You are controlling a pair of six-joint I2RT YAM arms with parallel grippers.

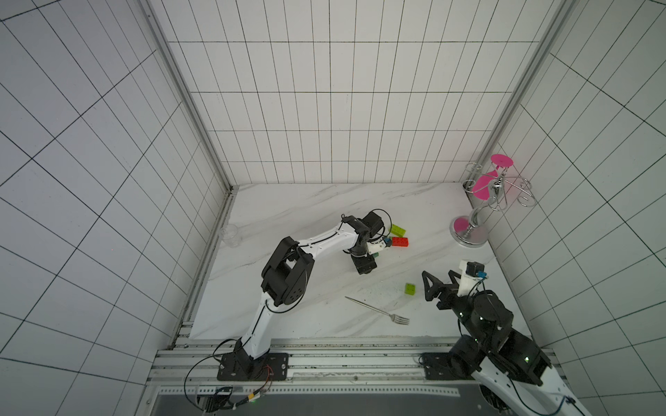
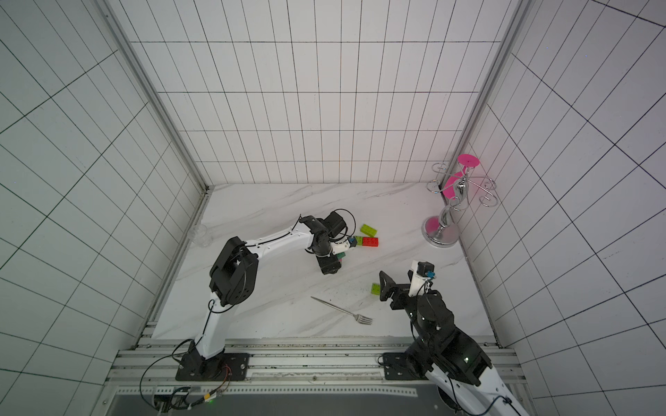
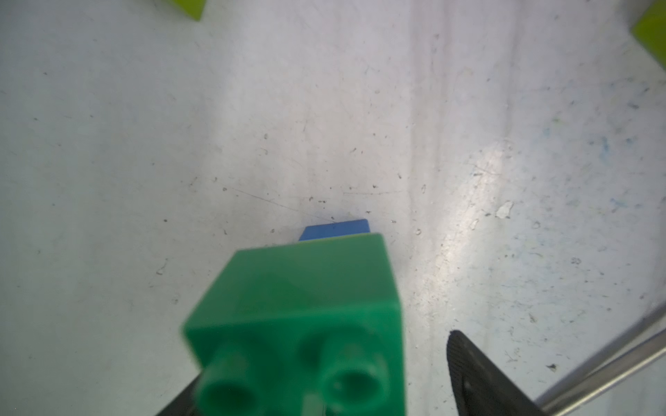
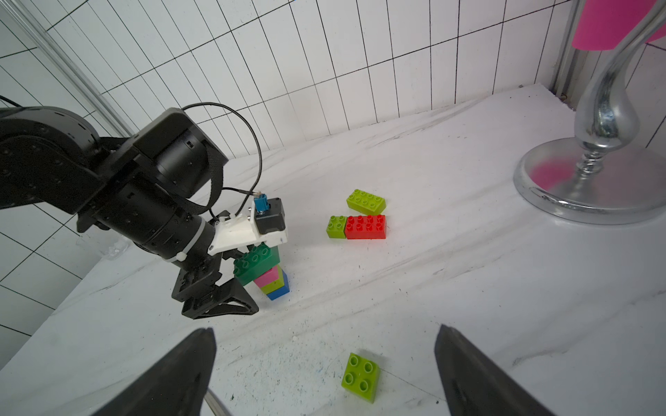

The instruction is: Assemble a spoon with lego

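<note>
A brick stack stands mid-table: a green brick on top, with pink, lime and blue below, as the right wrist view shows. My left gripper [image 1: 367, 258] is open round the stack; the green brick fills much of its wrist view. A red brick [image 4: 366, 226] lies beside a small lime brick [image 4: 336, 226], with a longer lime brick [image 4: 365, 201] behind. Another lime brick [image 4: 360, 376] lies nearer the front. My right gripper [image 1: 437, 289] stands open at the front right, with nothing between its fingers.
A fork [image 1: 378, 310] lies along the front of the table. A metal stand with pink parts [image 1: 469, 234] occupies the back right corner, and a faint clear object [image 1: 230, 235] sits at the left. The back of the table is mostly free.
</note>
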